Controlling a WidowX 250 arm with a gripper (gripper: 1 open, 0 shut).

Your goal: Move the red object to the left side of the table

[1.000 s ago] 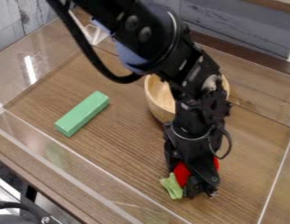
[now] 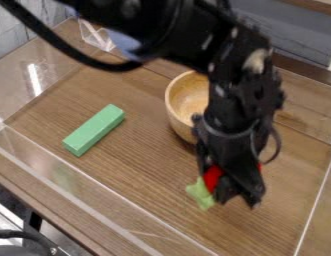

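Note:
The red object (image 2: 212,178), with a light green part (image 2: 200,194) at its lower left, is caught between the fingers of my gripper (image 2: 227,190). My gripper is shut on it and appears raised off the wooden table (image 2: 121,188), on the right half. The black fingers and arm cover much of the red object, so its full shape is hidden.
A green block (image 2: 93,130) lies on the left part of the table. Behind my gripper stands a wooden bowl (image 2: 189,98), partly covered by the arm. Bare table lies between block and gripper, and around the block.
My gripper has risen and looks larger, closer to the camera. The red object has come up with it, from low at the front right of the table.

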